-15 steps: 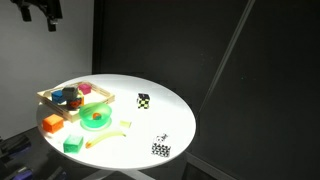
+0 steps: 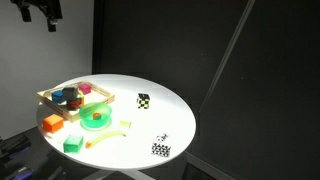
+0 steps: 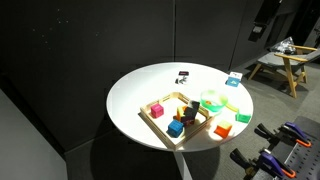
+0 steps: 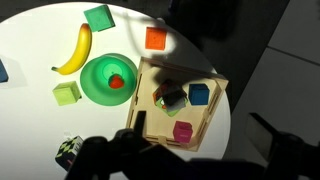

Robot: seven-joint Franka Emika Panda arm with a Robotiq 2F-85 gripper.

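High above the left side of the round white table, my gripper [image 2: 38,25] hangs with its two fingers wide apart and nothing between them. In the wrist view its dark fingers [image 4: 282,148] frame the wooden tray [image 4: 146,84] below. Inside the tray lie a blue cube [image 4: 199,94], a pink cube [image 4: 182,132] and a cluster with a black block [image 4: 175,97] on or against coloured ones. Beside the tray sits a green bowl [image 4: 92,80] holding a small red object [image 4: 116,81].
An orange cube [image 4: 156,38], a green cube [image 4: 99,18], a banana [image 4: 76,52] and a yellow-green cube [image 4: 67,93] surround the bowl. A black patterned cube [image 2: 144,101] and a checkered piece [image 2: 161,150] lie farther off. The table's right side is mostly clear.
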